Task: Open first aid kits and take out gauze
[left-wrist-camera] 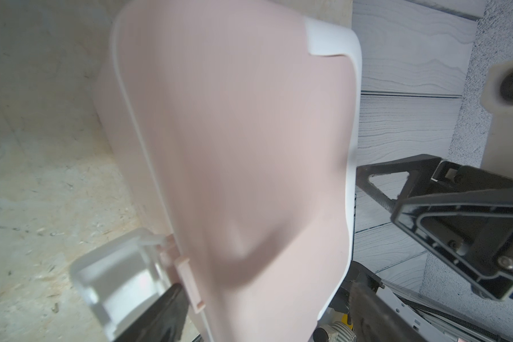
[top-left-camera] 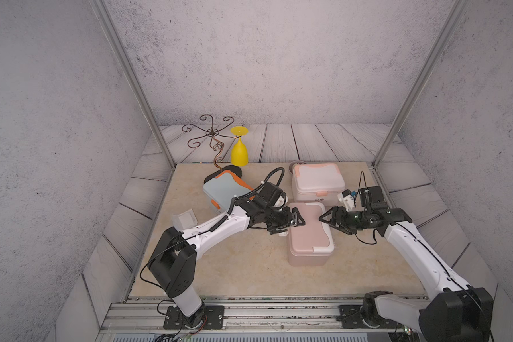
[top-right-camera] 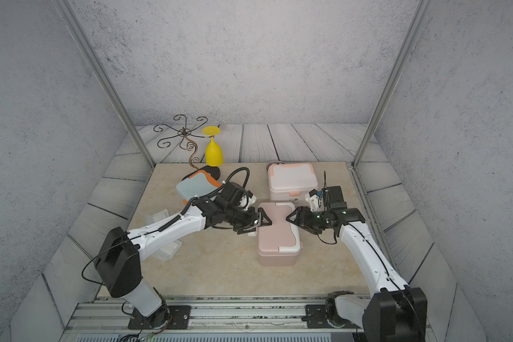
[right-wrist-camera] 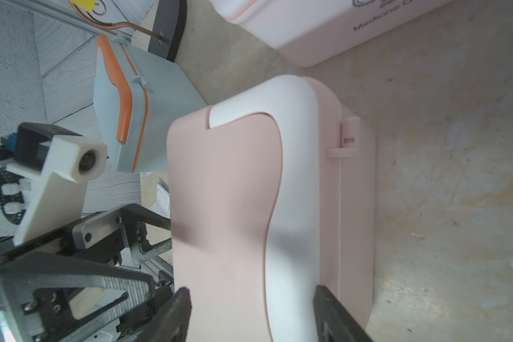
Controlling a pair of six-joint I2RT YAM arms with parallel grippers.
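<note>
A pink first aid kit point(top-left-camera: 306, 233) with a white-edged lid stands closed at the front centre of the table. My left gripper point(top-left-camera: 290, 219) is open at the kit's left side; in the left wrist view a white latch piece point(left-wrist-camera: 116, 279) sticks out there beside its fingers. My right gripper point(top-left-camera: 329, 217) hovers at the kit's right side, part open, its fingers over the lid's edge in the right wrist view. I see nothing held in either gripper. No gauze shows.
A second pink kit point(top-left-camera: 317, 179) stands behind. A blue-orange kit point(top-left-camera: 225, 188), a yellow glass on a wire stand point(top-left-camera: 239, 151) and a clear container point(top-left-camera: 183, 220) are on the left. The front of the table is clear apart from the pink kit.
</note>
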